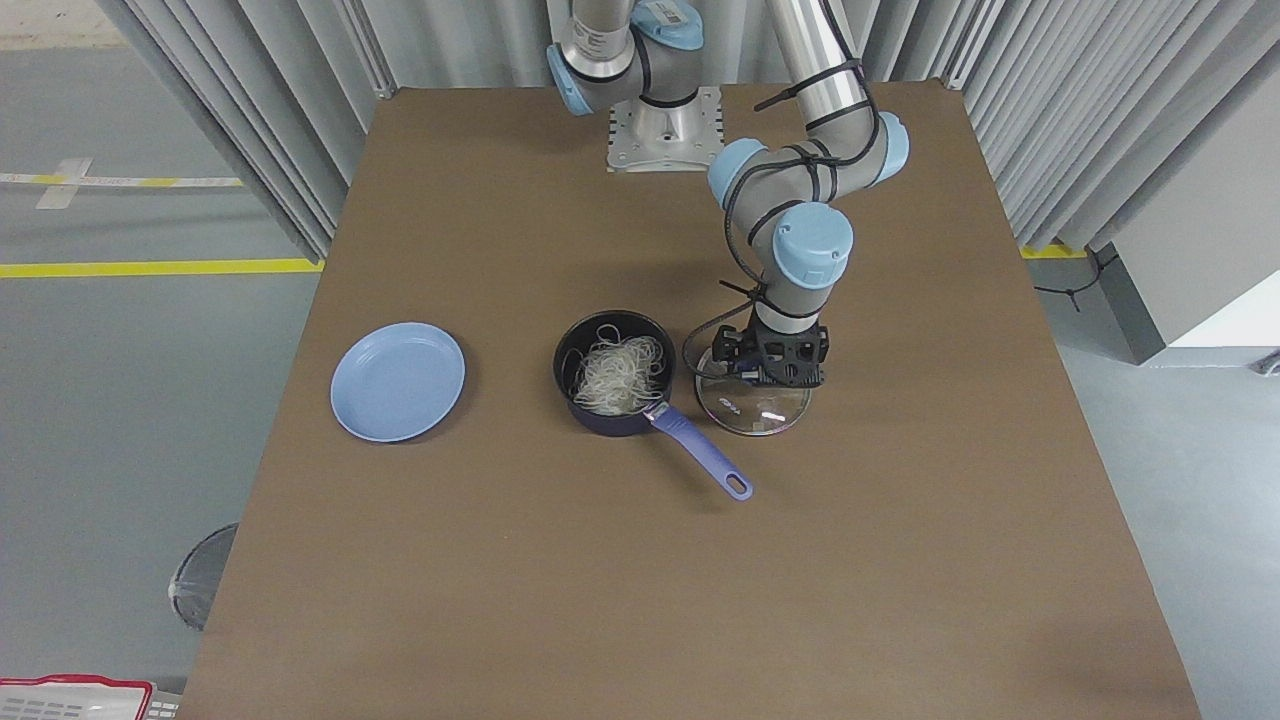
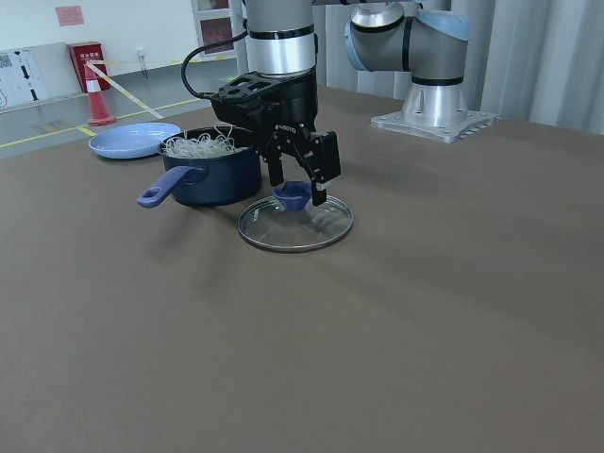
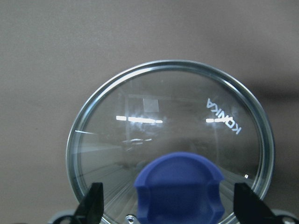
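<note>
My black gripper (image 2: 297, 186) is open, lowered over the glass lid (image 1: 744, 415), which lies flat on the table with its blue knob (image 3: 179, 189). In the wrist view the knob sits between the two fingertips, with gaps on either side. Just left of the lid in the front view stands a dark blue saucepan (image 2: 217, 186) holding white noodles (image 1: 618, 374), its handle (image 1: 702, 449) pointing toward the front right.
A light blue plate (image 1: 397, 382) lies left of the pan. The front and right of the brown table (image 1: 696, 600) are clear; the robot base is at the back.
</note>
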